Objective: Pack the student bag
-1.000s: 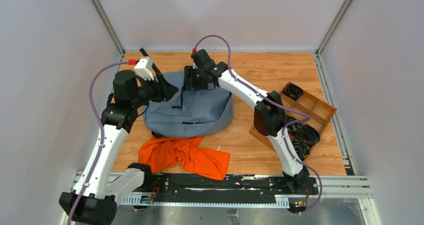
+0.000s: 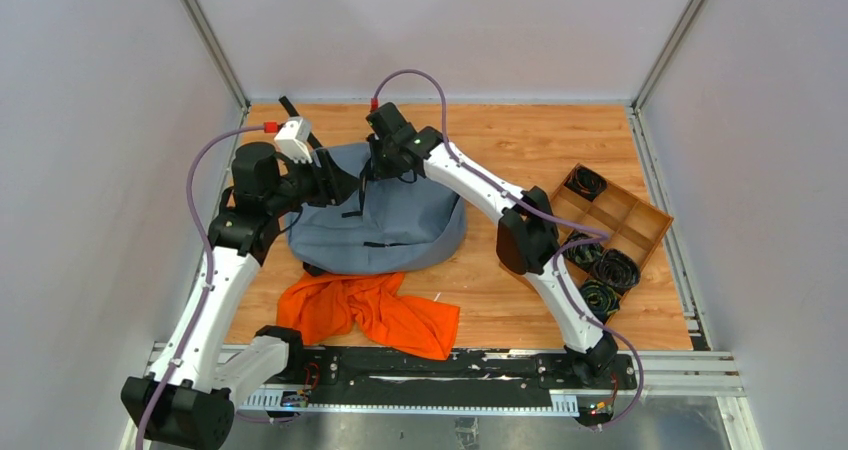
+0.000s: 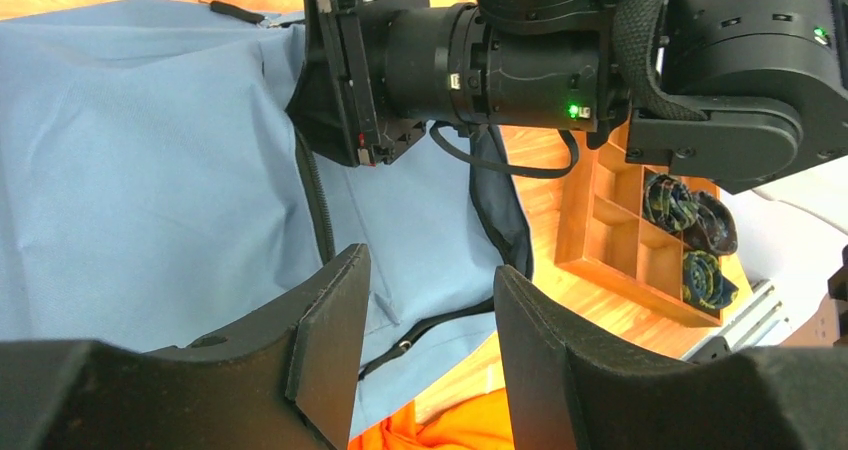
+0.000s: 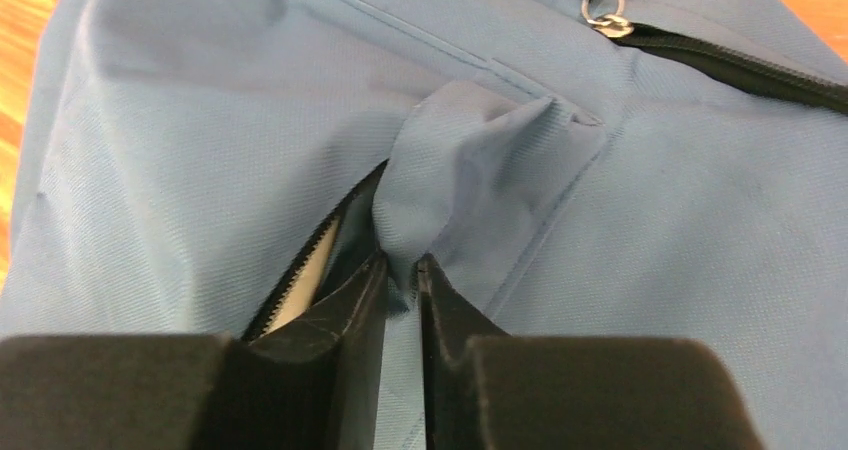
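The grey-blue bag [image 2: 390, 232] lies flat on the left half of the table, with black zippers [image 4: 738, 67] on it. My left gripper hovers over the bag's left half, open and empty. My right gripper is at the bag's upper middle, its fingertips close together at a raised fold of fabric beside a partly parted zip; whether fabric is between them I cannot tell. In the left wrist view the right gripper's black body covers part of the bag.
An orange cloth [image 2: 370, 310] lies at the front edge below the bag. A wooden compartment box [image 2: 640, 220] with several dark coiled bundles stands at the right. Bare table shows behind and right of the bag.
My right gripper has moved slightly left across the bag over the last second. The left arm has barely moved, and the bag looks the same from above.
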